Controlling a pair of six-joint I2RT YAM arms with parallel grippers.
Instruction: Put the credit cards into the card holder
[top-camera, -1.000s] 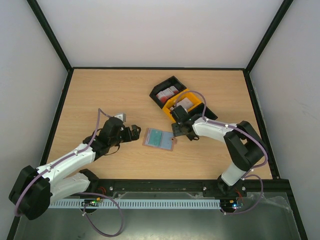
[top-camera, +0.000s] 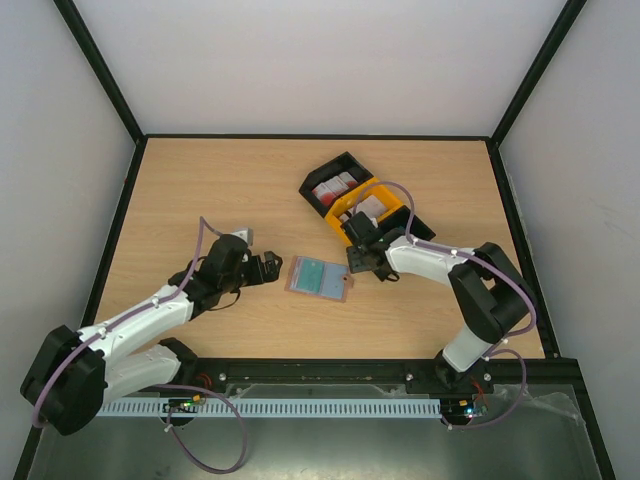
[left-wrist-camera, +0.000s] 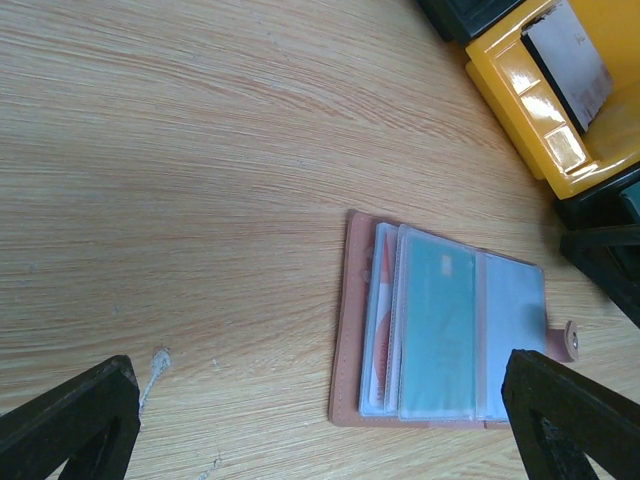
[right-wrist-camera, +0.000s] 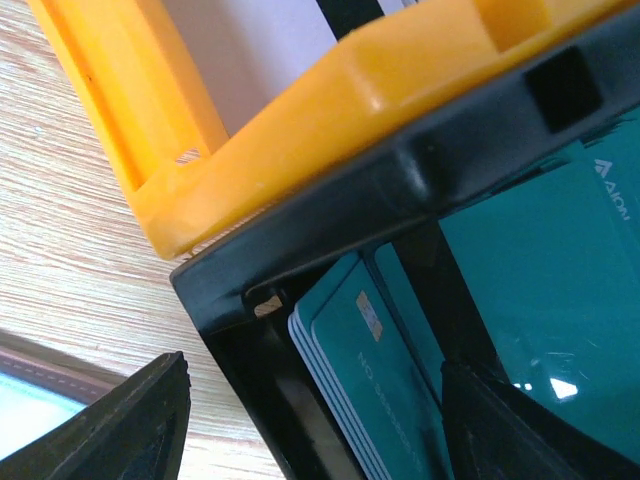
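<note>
The card holder (left-wrist-camera: 345, 330) lies open on the table, its clear sleeves showing; a teal card (left-wrist-camera: 438, 325) appears in its left-hand part. My left gripper stands open to the left of it, nothing between its fingers. In the right wrist view, a stack of teal credit cards (right-wrist-camera: 372, 370) leans in the near black bin (right-wrist-camera: 265, 385). The right gripper is parted over that bin's edge, one finger (right-wrist-camera: 150, 415) outside the wall and the other over the cards. No card is clearly gripped.
A yellow bin (top-camera: 342, 211) and another black bin (top-camera: 316, 190), both with cards inside, adjoin the near black bin behind the holder. Bare table (top-camera: 220, 180) lies at the left and back.
The right arm shifted slightly over the near bin and back, ending close to where it was a second ago. The left arm and holder look unmoved.
</note>
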